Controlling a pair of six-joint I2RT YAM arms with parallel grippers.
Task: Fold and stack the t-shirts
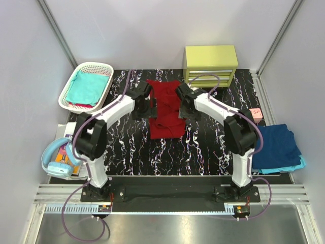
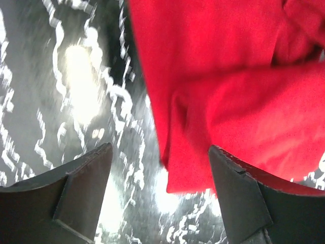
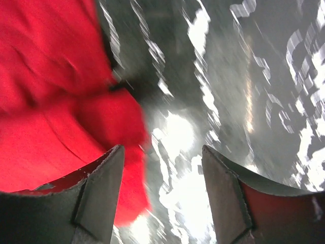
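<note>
A red t-shirt (image 1: 166, 109) lies as a narrow strip down the middle of the dark marbled table, its front part folded over and creased. At its left edge is my left gripper (image 1: 152, 114); in the left wrist view the gripper has its fingers apart, with a corner of red cloth behind and between them but not pinched. My right gripper (image 1: 185, 117) is at the shirt's right edge. In the right wrist view that gripper stands open, with the cloth edge near its left finger and bare table across most of the gap.
A white basket (image 1: 105, 96) with teal and red cloth stands at the back left. Blue headphones (image 1: 52, 168) lie front left. A yellow-green drawer box (image 1: 210, 58) is at the back, a pink box (image 1: 254, 115) and folded navy shirts (image 1: 277, 147) at right.
</note>
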